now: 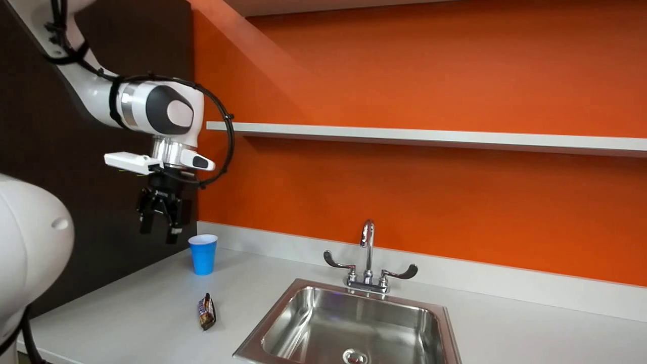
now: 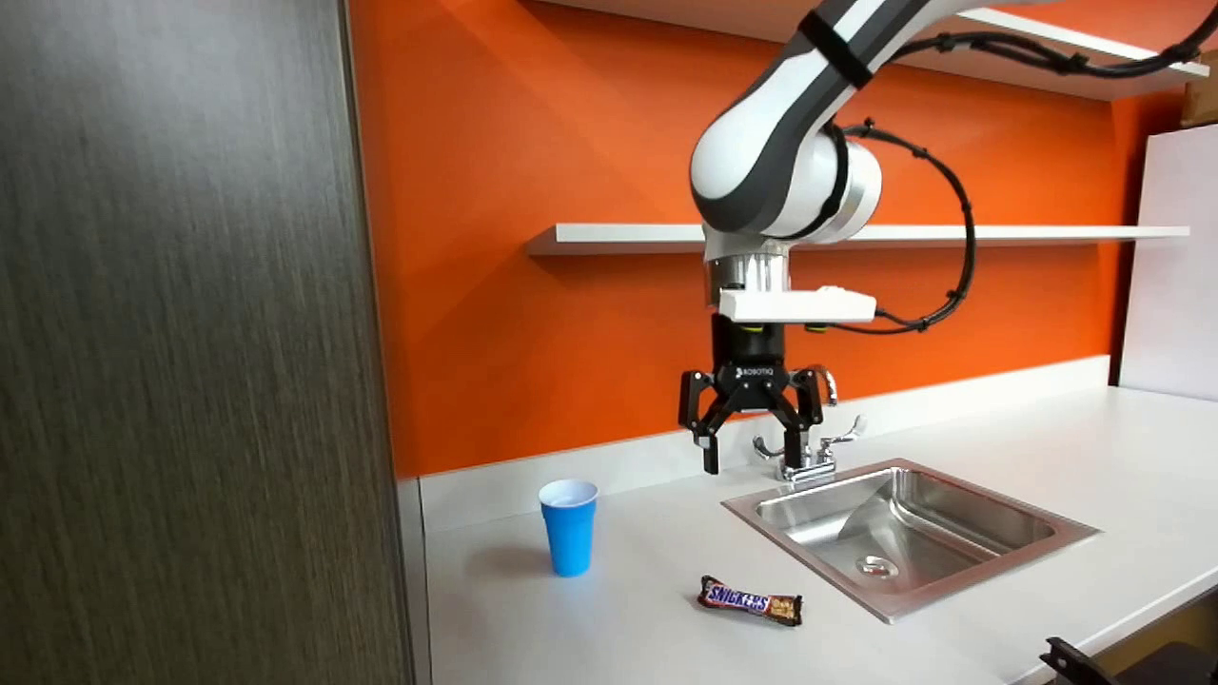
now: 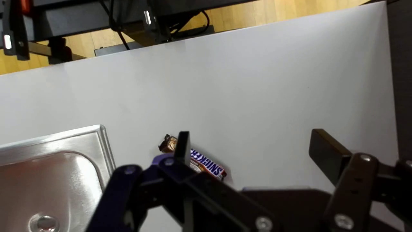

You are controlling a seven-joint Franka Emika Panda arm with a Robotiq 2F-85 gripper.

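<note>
My gripper (image 2: 754,466) hangs open above the counter, pointing down, with nothing between its fingers. A Snickers bar (image 2: 750,600) in a brown wrapper lies flat on the counter, well below the gripper. In the wrist view, one finger partly covers the bar (image 3: 208,164); the other finger stands far to the right over bare counter. The blue cup (image 1: 203,255) stands upright towards the back, close to the dark side wall. From the second exterior view the cup (image 2: 568,537) is left of the bar and apart from it. No cup shows in the wrist view.
A steel sink (image 1: 267,330) is set into the counter right of the bar, with a faucet (image 1: 368,255) behind it. The white shelf (image 1: 424,134) runs along the orange wall. Around the bar the counter (image 3: 251,96) is bare.
</note>
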